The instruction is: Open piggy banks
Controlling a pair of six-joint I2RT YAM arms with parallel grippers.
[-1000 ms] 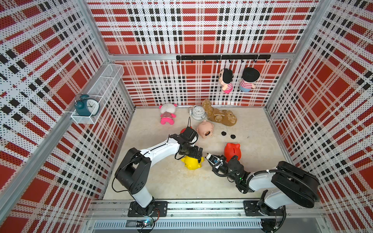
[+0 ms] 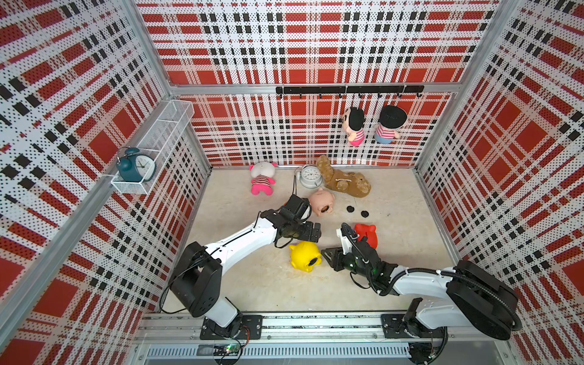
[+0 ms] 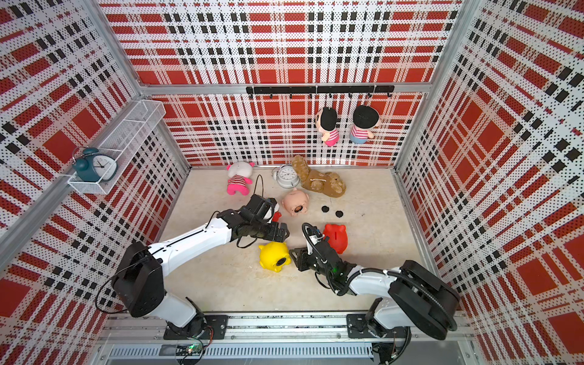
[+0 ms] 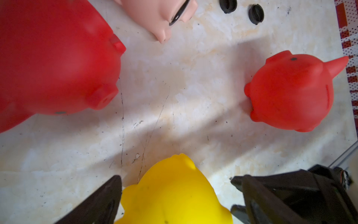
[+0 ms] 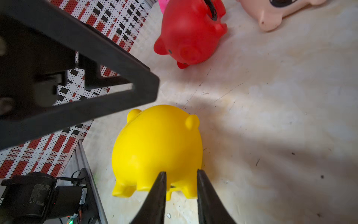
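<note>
A yellow piggy bank (image 2: pixel 303 255) sits at the front centre, its dark underside opening facing right in the top views. My left gripper (image 2: pixel 313 231) hangs just above and behind it, open and empty; the pig shows between its blurred fingers in the left wrist view. My right gripper (image 2: pixel 328 256) is at the pig's right side, part open with nothing between its fingertips. A red piggy bank (image 3: pixel 334 238) stands right of it. Another red one (image 5: pixel 192 33) is behind the yellow pig, mostly hidden by my left arm in the top views. A pink piggy bank (image 2: pixel 320 200) stands behind.
Two black caps (image 2: pixel 364 214) lie right of the pink pig. Plush toys (image 2: pixel 262 177) (image 2: pixel 352 182) and a white clock (image 2: pixel 309 175) line the back. A wire shelf with a teal clock (image 2: pixel 137 164) is on the left wall. Table space is clear at far right and front.
My left gripper has risen up off the yellow pig, which has turned so its opening shows. The right gripper has tilted and moved slightly toward the pig.
</note>
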